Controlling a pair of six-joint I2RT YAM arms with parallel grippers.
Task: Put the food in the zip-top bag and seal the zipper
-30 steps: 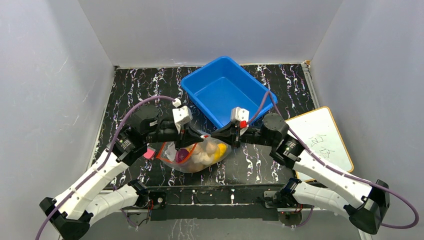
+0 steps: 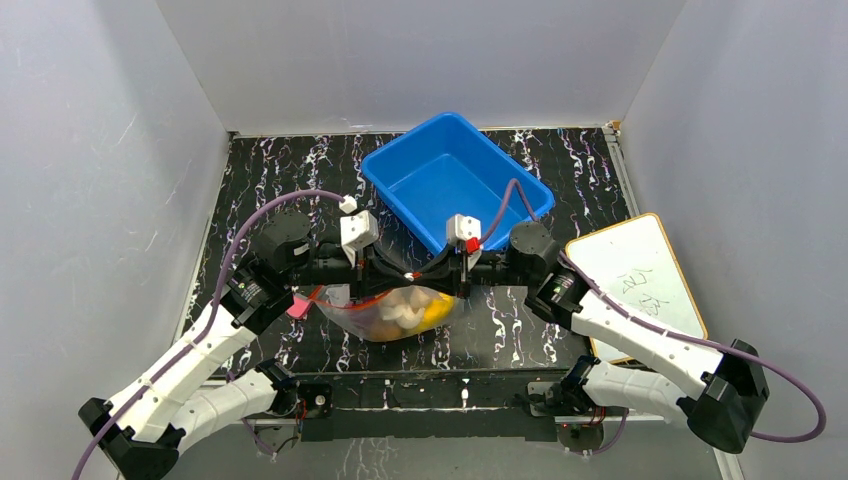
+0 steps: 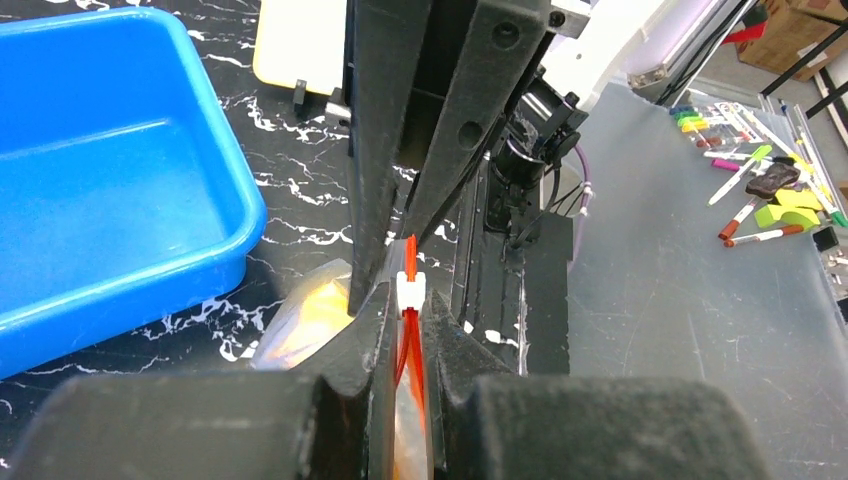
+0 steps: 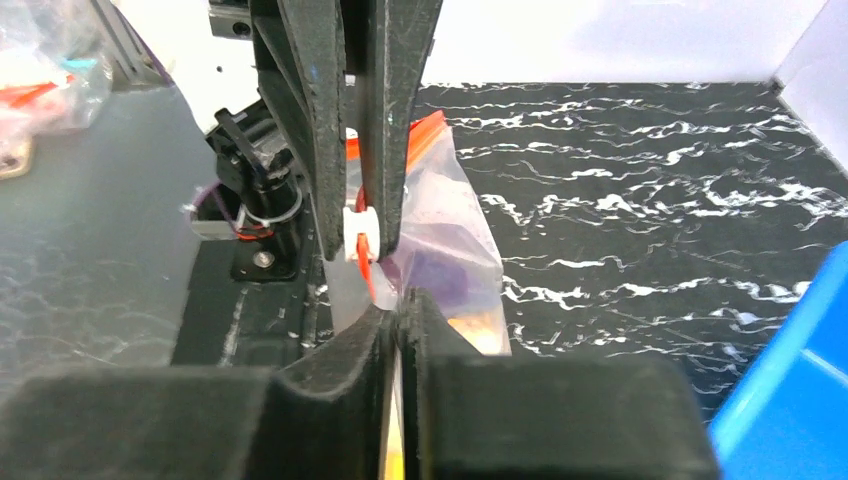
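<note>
The clear zip-top bag (image 2: 365, 322) lies tilted on the table below both arms, with whitish and yellow food (image 2: 437, 311) inside. Its red-orange zipper strip (image 2: 350, 304) curves along the upper edge. In the left wrist view, my left gripper is shut on that strip, right at the white slider (image 3: 410, 291). My right gripper is shut close beyond the slider, the two grippers meeting tip to tip. The strip runs from the slider (image 4: 361, 234) down to the right fingertips; whether they pinch any film is unclear. The grippers partly cover the bag.
Behind the grippers stands an empty blue bin (image 2: 455, 185). A whiteboard (image 2: 645, 285) lies at the right, and a small pink object (image 2: 299, 307) sits left of the bag. Bare dark table shows at the far left and front right.
The bag has tipped, its mouth showing narrower and the purple item hidden from above.
</note>
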